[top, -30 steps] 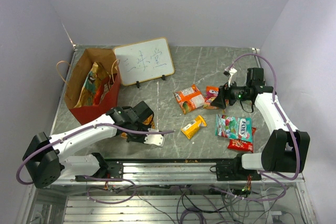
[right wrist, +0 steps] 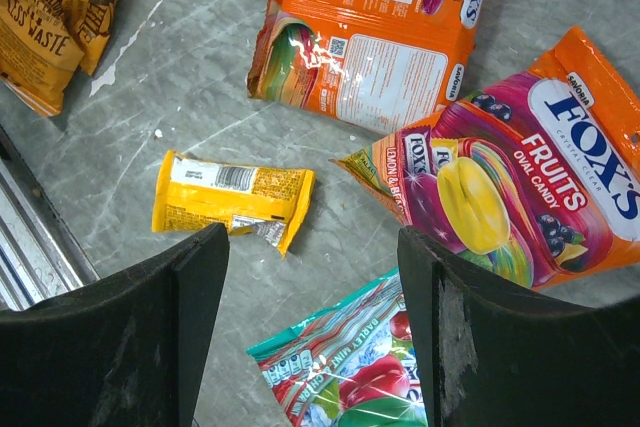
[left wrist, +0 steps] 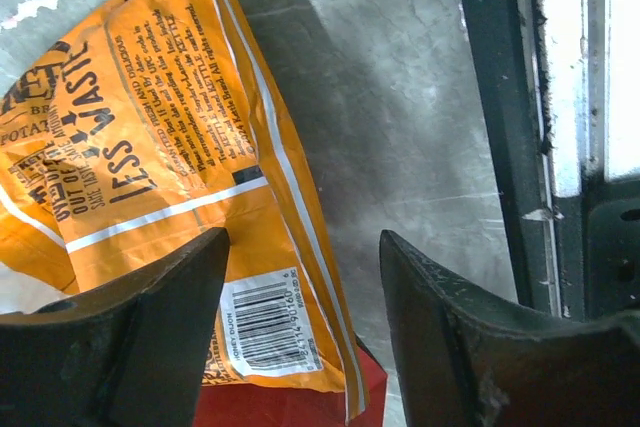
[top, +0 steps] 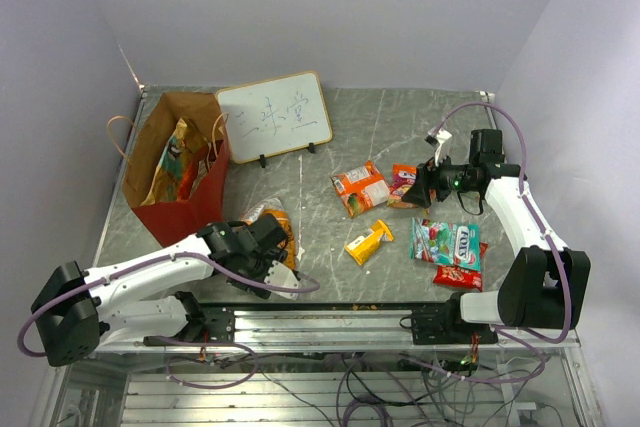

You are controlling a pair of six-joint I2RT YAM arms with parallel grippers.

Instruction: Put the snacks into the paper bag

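Note:
The red paper bag [top: 195, 197] at upper left holds some packs. My left gripper is open low over an orange snack pack [left wrist: 150, 117], whose sealed edge lies between and just beyond its fingers; red material shows below. My right gripper is open above the table with nothing between its fingers. Near it lie a yellow packet [right wrist: 225, 197], an orange candy bag [right wrist: 370, 32], a Fox's fruits bag [right wrist: 520, 177] and a teal bag [right wrist: 355, 367]. A red packet [top: 458, 277] lies partly under the teal one.
A whiteboard [top: 275, 117] on small stands is behind. The metal front edge [top: 310, 309] of the table runs near my left gripper. Bare table [top: 370, 122] lies at the back centre.
My left arm has moved toward the front and left, uncovering more of the orange pack in the top view. My right arm is unchanged.

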